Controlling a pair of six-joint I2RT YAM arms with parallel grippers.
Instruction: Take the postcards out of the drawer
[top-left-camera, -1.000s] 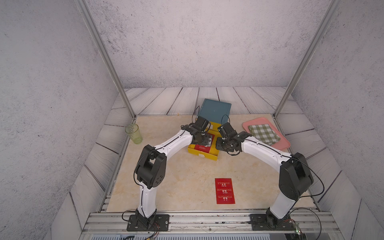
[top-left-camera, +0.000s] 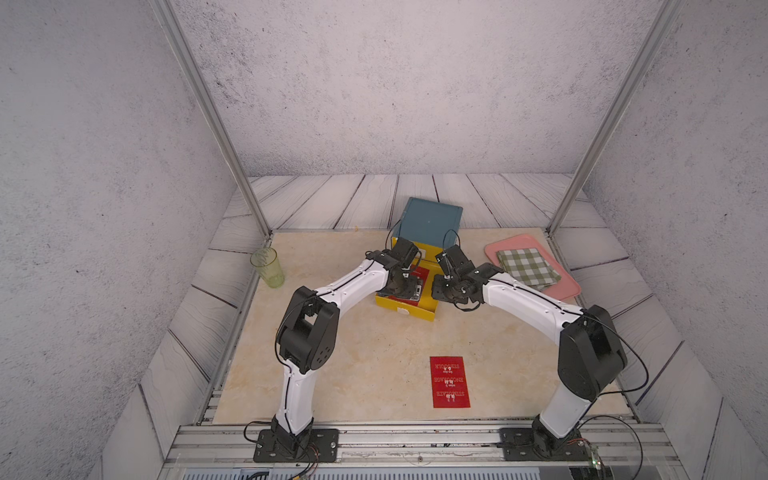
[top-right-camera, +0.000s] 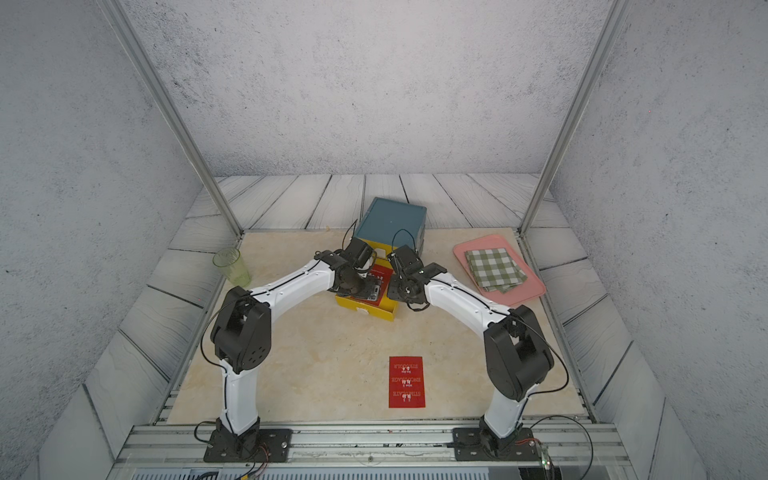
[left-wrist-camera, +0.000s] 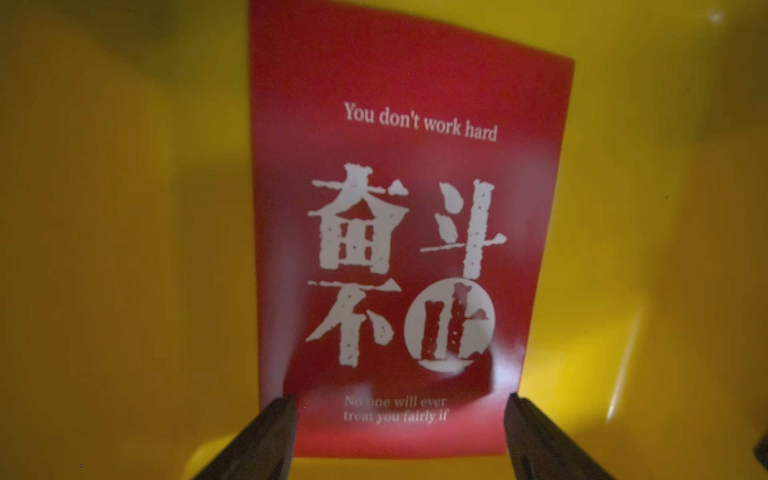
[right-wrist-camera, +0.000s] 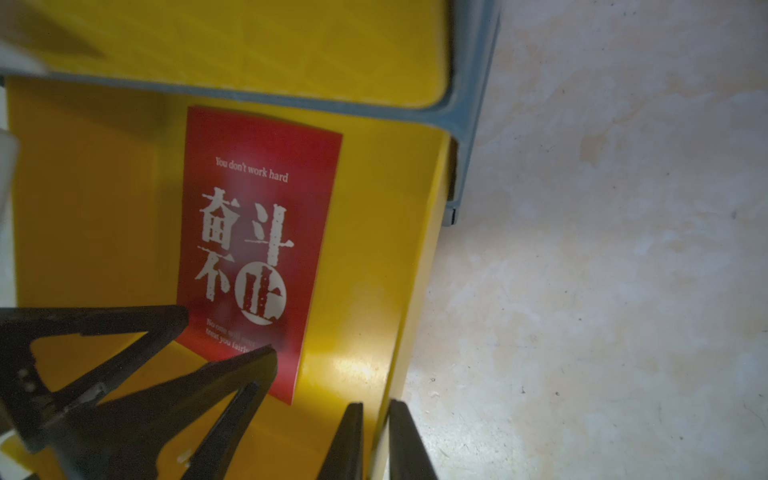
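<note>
Inside the pulled-out yellow drawer of the blue cabinet lies a red postcard printed with white characters. My left gripper is open above the card's lower end, a finger near either side. At the drawer's right wall, my right gripper has its fingertips around the rim; how tightly they close on it I cannot tell. Another red postcard lies on the table in front, between the arms.
A green glass stands at the left. A pink tray with a checked cloth is at the back right. The front and left of the table are mostly clear.
My left gripper has shifted slightly lower and toward the front over the drawer. The right arm looks unchanged.
</note>
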